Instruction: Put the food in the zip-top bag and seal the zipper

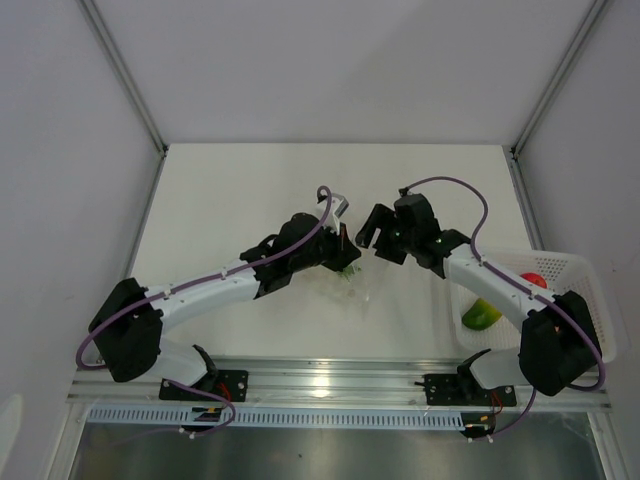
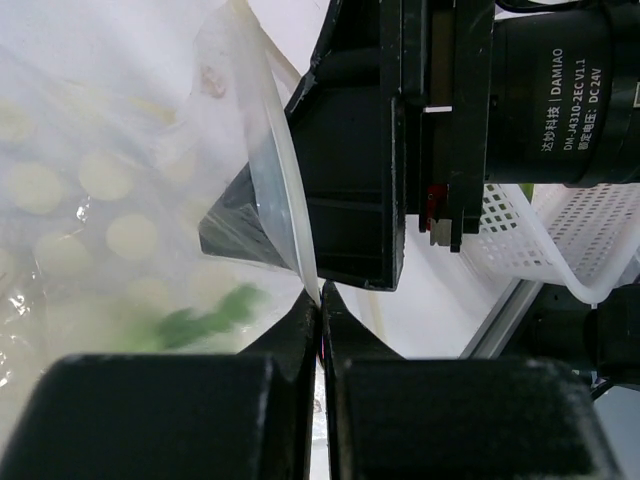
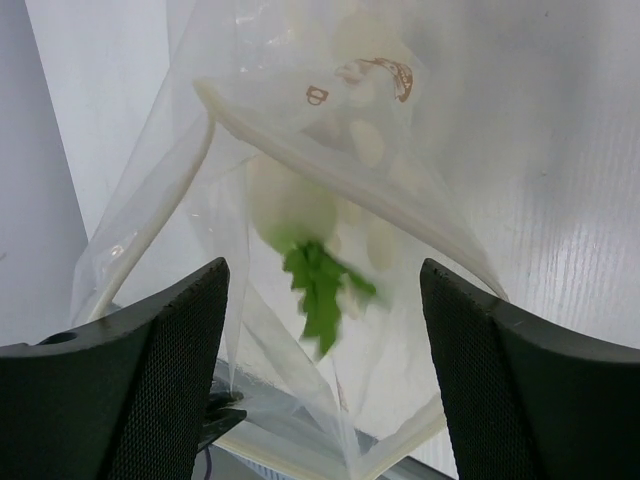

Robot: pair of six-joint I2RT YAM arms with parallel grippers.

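The clear zip top bag (image 2: 120, 230) hangs from my left gripper, which is shut on its rim. In the right wrist view, the bag's open mouth (image 3: 340, 190) shows green leaves (image 3: 320, 290) inside, blurred through the plastic. My right gripper stands open over the bag, with nothing held between its fingers. In the top view both grippers meet near the table's middle, the left (image 1: 346, 250) just left of the right (image 1: 370, 230).
A white basket (image 1: 450, 310) at the right holds a green vegetable (image 1: 482, 312) and a red item (image 1: 532, 277). The back and left of the white table (image 1: 220, 190) are clear.
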